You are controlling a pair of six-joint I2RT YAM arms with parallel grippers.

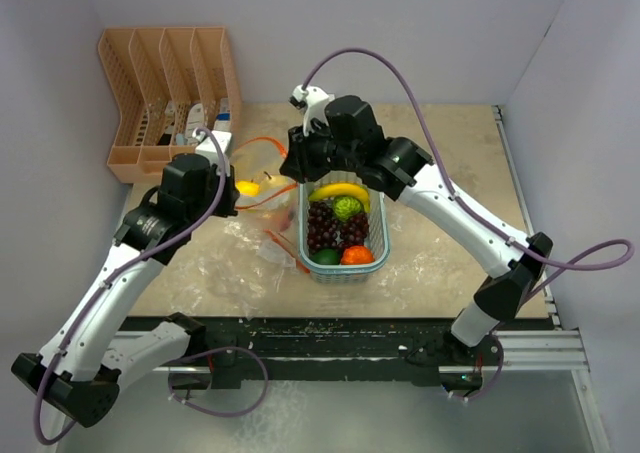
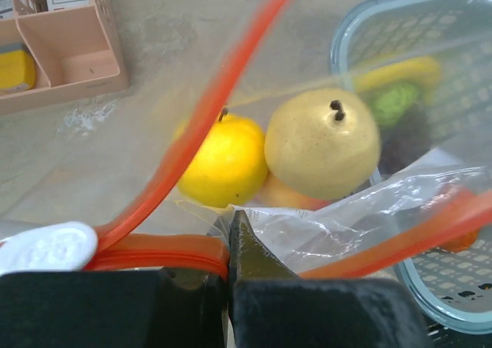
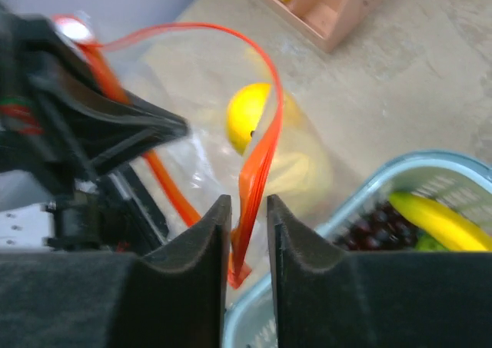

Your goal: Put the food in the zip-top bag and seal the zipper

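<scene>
A clear zip bag [image 1: 262,223] with orange zipper holds a yellow fruit [image 2: 223,164] and a pale pear [image 2: 321,144], seen inside in the left wrist view. My left gripper is shut on the bag's zipper edge, near a white slider [image 2: 48,246]. In the right wrist view my right gripper has the orange zipper strip between its fingertips; the blur hides whether it is clamped. The bag's mouth hangs between the two grippers.
A blue basket [image 1: 340,271] with banana, grapes, green and orange produce stands right of the bag. A pink divided organizer [image 1: 135,153] is at the back left. The table's right side is clear.
</scene>
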